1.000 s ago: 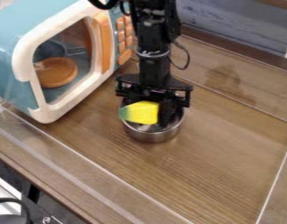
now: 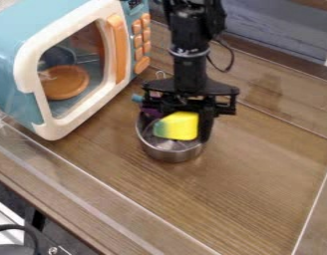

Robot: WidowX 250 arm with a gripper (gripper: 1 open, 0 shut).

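Note:
My black gripper (image 2: 190, 108) hangs over a small metal bowl (image 2: 166, 149), shut on a yellow sponge-like block (image 2: 177, 126) with a pale green edge. The block is held at or just above the bowl's opening. Something dark purple shows behind it in the bowl, too small to tell what.
A blue-and-white toy microwave (image 2: 20, 60) stands shut at the left, an orange plate (image 2: 65, 82) inside. The wooden counter (image 2: 246, 189) is clear to the right and front. A wall is at the back.
The gripper and yellow block have shifted right and up a little since about a second ago, uncovering more of the bowl's interior.

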